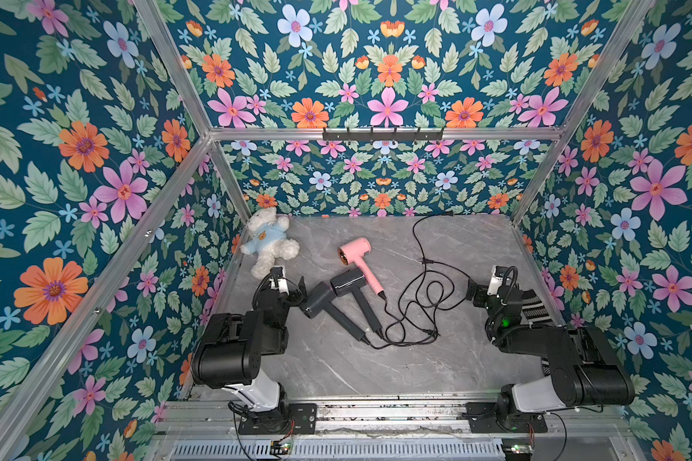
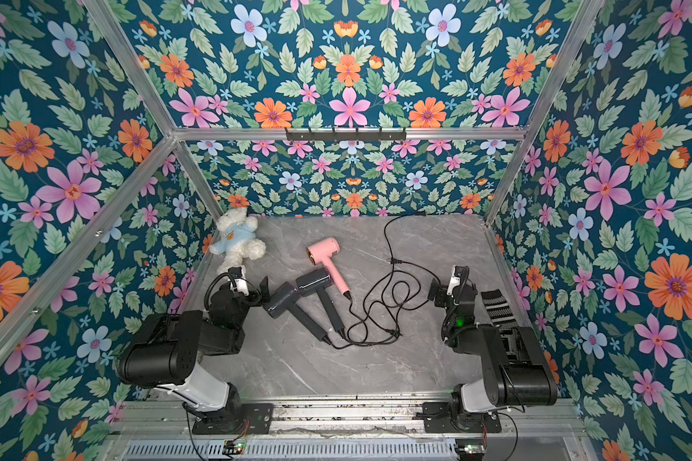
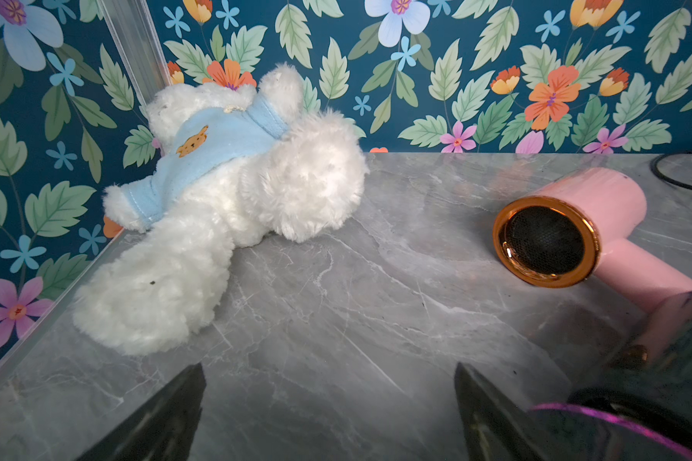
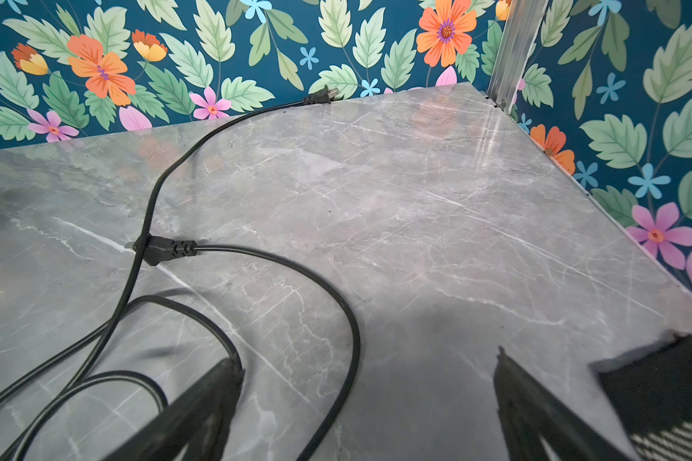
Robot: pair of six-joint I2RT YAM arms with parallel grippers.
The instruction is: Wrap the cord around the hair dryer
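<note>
Three hair dryers lie on the grey marbled table: a pink hair dryer (image 1: 363,261), a dark hair dryer (image 1: 352,286) and a dark grey hair dryer (image 1: 326,305) side by side. Their black cords (image 2: 396,305) run in loose, tangled loops to the right, unwrapped. In the right wrist view a cord (image 4: 155,199) reaches a plug (image 4: 320,96) near the back wall. My left gripper stands open over bare table, left of the dryers. My right gripper is open as well, just right of the loops, with nothing held.
A white plush toy (image 3: 223,176) in a blue shirt lies at the back left corner. Beside the right arm is a black-and-white striped cloth (image 2: 502,309). Patterned walls close off the back and sides. Clear table lies at the front middle and back right.
</note>
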